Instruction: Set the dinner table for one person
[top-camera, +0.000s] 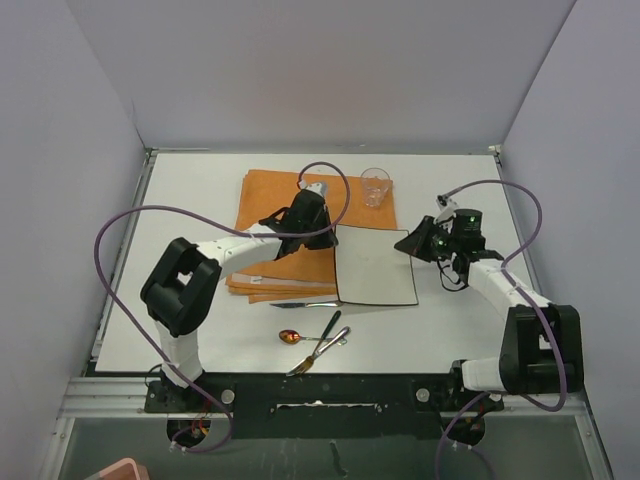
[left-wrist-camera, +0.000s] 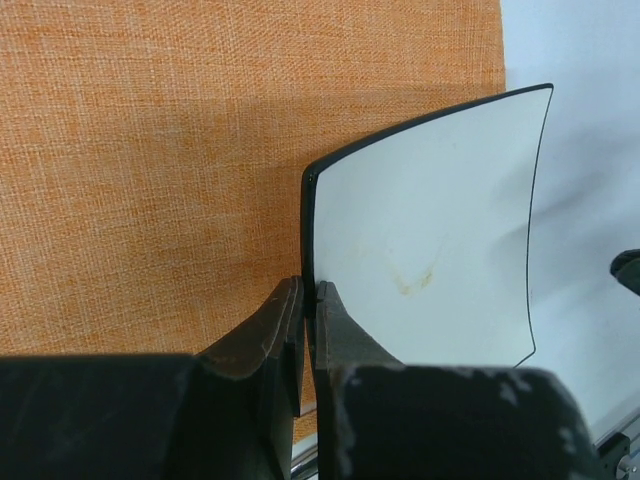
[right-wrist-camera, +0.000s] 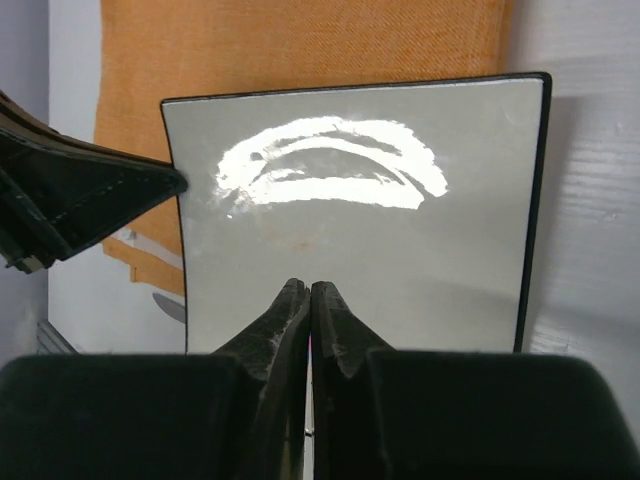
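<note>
A square white plate with a thin black rim lies partly over the orange placemat and partly past its right side. My left gripper is shut on the plate's left rim. The right gripper is shut with nothing between its fingers; in the right wrist view the plate spreads out beyond and below the tips. From the top, its tips appear over the plate's right margin. A knife, a spoon and a fork lie toward the front.
A clear glass stands at the placemat's back right corner. A dark green-handled utensil crosses the spoon and fork. White tabletop is free at the back left and at the far right.
</note>
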